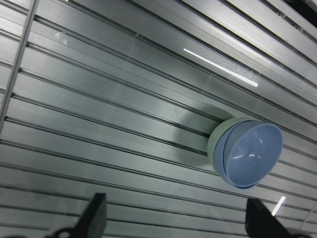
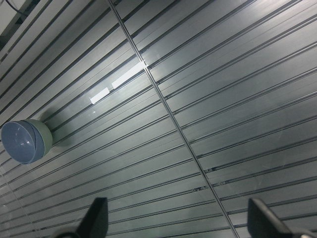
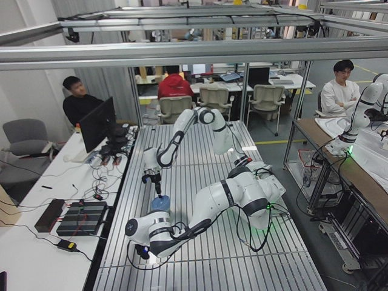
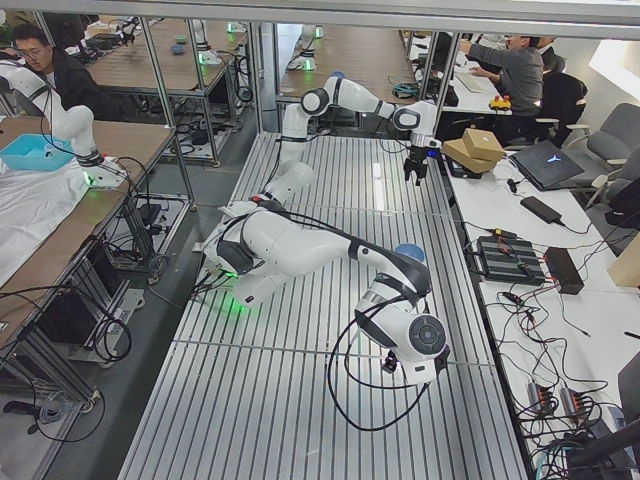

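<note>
Stacked blue and pale green bowls sit on the slatted metal table; they also show at the left of the right wrist view [image 2: 20, 141]. My left gripper is open and empty above the table, with the bowls ahead and to one side. In the left camera view it is low in front [image 3: 143, 250], partly hidden by its arm. My right gripper is also open and empty, apart from the bowls; in the right camera view its arm mostly hides it [image 4: 395, 365].
A white desk [image 3: 30, 260] with electronics, cables and a monitor borders the table. On the opposite side stands a brown bench [image 4: 100, 220] with another robot arm. Large slatted areas are clear, and loose cables loop from my arms.
</note>
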